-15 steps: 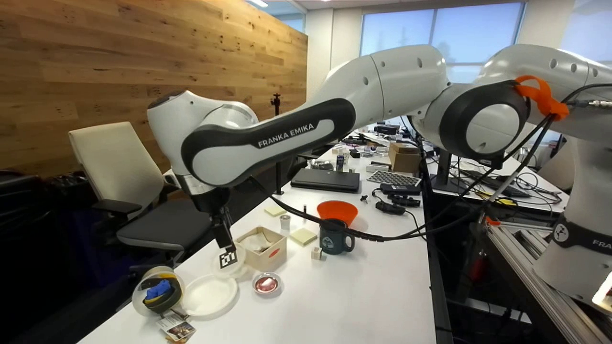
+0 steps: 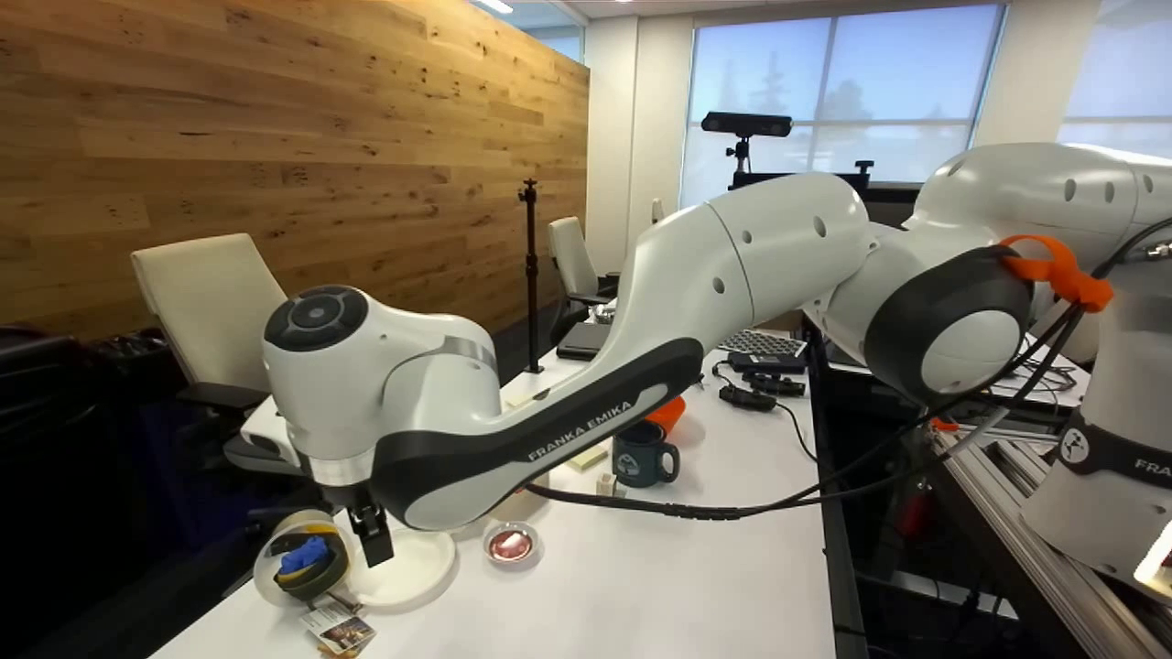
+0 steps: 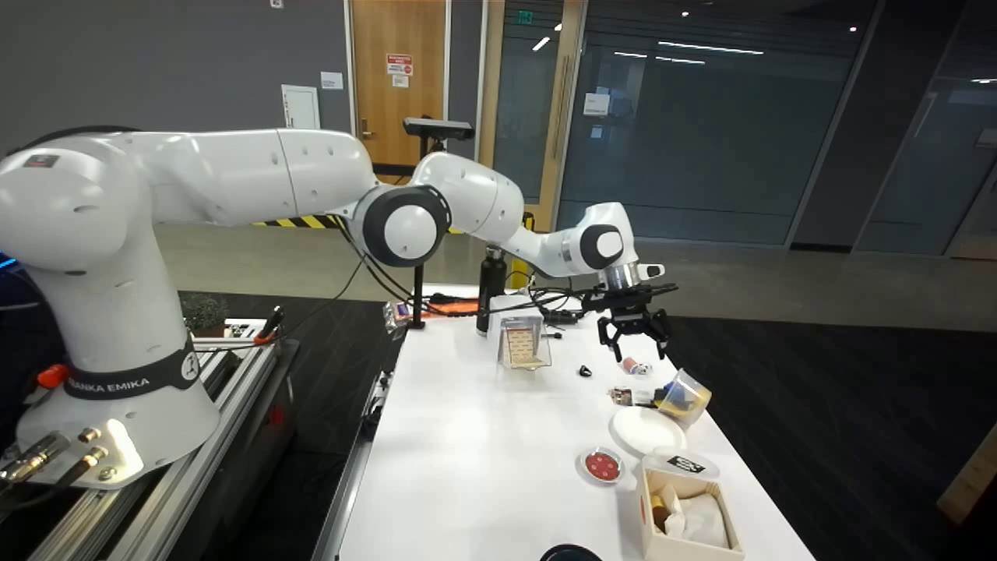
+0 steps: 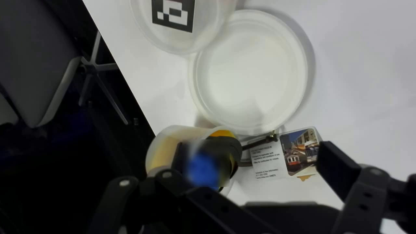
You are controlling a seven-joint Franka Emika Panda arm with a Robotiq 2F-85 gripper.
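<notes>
My gripper point(image 3: 639, 351) is open above the table, its fingers apart with nothing held between them. In the wrist view, a translucent tub point(image 4: 164, 150) lies on its side at the table edge, partly covered by the left finger. Inside it are yellow and dark items and a blurred blue item point(image 4: 203, 171). A photo card point(image 4: 299, 150) lies between the fingers' sides of the picture, close to the right finger. The white round plate point(image 4: 251, 74) is flat beside the tub. A clear lid with a black-and-white marker point(image 4: 173, 13) overlaps the plate's edge.
A small dish with red contents point(image 3: 603, 464) and a cream box point(image 3: 692, 542) stand near the plate. Farther off are a dark mug point(image 2: 640, 456) and an orange bowl point(image 2: 667, 414). The table's middle is clear; a chair point(image 2: 214, 313) stands beyond its edge.
In exterior view 1, my gripper has moved down and left, from over the marked lid to near the plate and tub. The arm has lowered and now blocks the cream box.
</notes>
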